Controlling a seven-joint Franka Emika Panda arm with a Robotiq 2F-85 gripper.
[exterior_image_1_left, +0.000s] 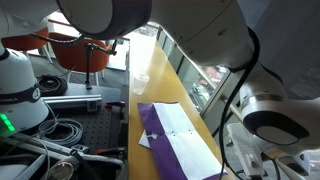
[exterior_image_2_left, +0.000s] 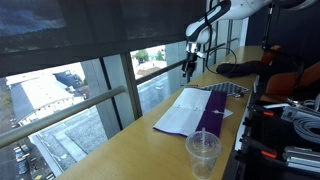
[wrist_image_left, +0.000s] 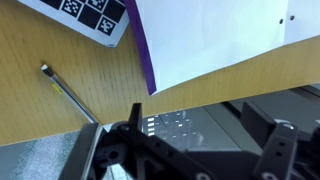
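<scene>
A white sheet with purple bands lies on the wooden table. In the wrist view one end of this sheet reaches in from the top. A thin silvery pen-like stick rests on the wood at the left of that view, apart from the sheet. My gripper is open, its dark fingers spread with nothing between them. From exterior view 2 the gripper appears above the table's far end, beyond the sheet. Exterior view 1 does not clearly show the fingertips.
A clear plastic cup stands near the table's near end. A checkered marker board lies beside the sheet. Windows run along one side of the table. Bare wood stretches between the sheet and the window side.
</scene>
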